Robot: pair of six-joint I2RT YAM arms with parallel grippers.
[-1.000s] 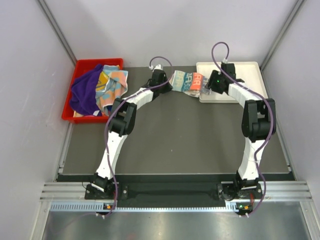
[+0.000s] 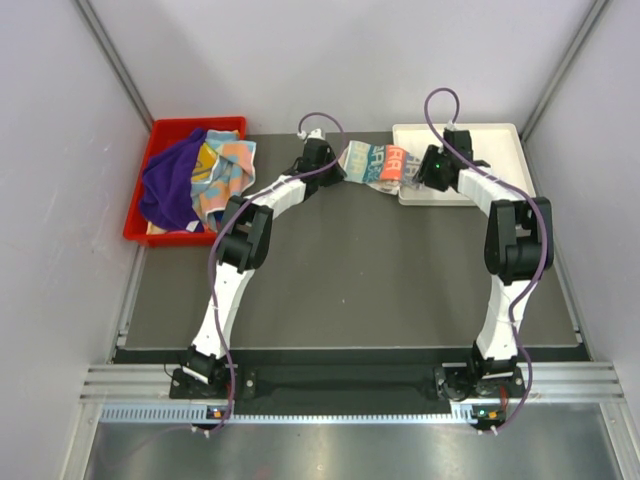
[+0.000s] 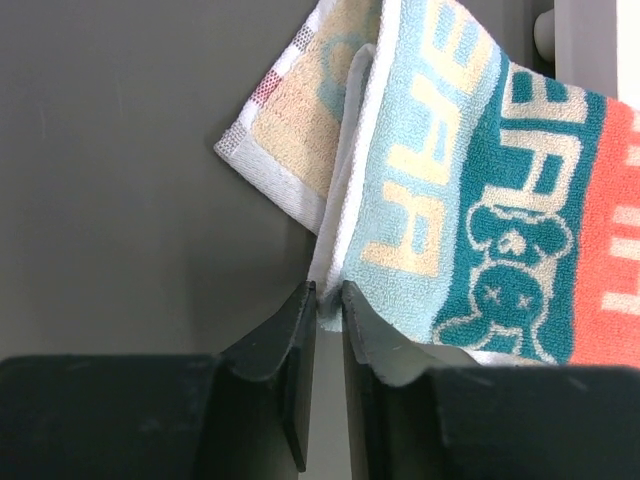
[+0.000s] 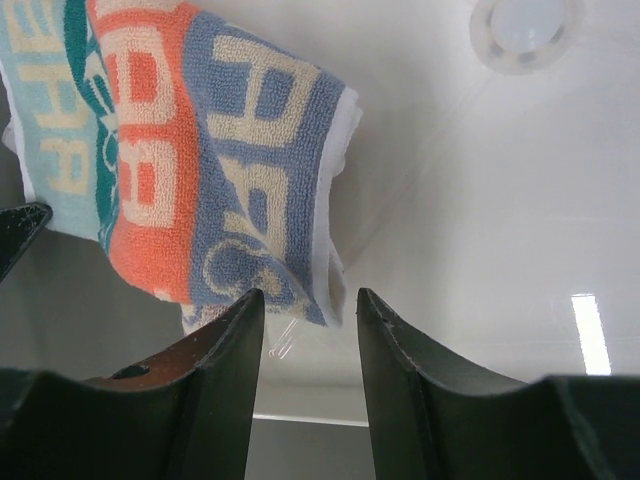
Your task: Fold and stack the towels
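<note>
A patterned towel (image 2: 375, 162) in light blue, teal, orange and grey lies folded on the mat, its right end over the white tray (image 2: 490, 180). My left gripper is at the towel's white left edge, fingertips close together; whether cloth is between them is hard to tell. My right gripper stands part open at the towel's grey end, its fingertips either side of the white edge, above the tray.
A red bin (image 2: 138, 208) at the left holds purple, yellow and multicoloured towels (image 2: 172, 180). The middle and front of the dark mat are clear.
My right gripper and arm have shifted slightly toward the front in the top view. The left arm and the towel look nearly unchanged.
</note>
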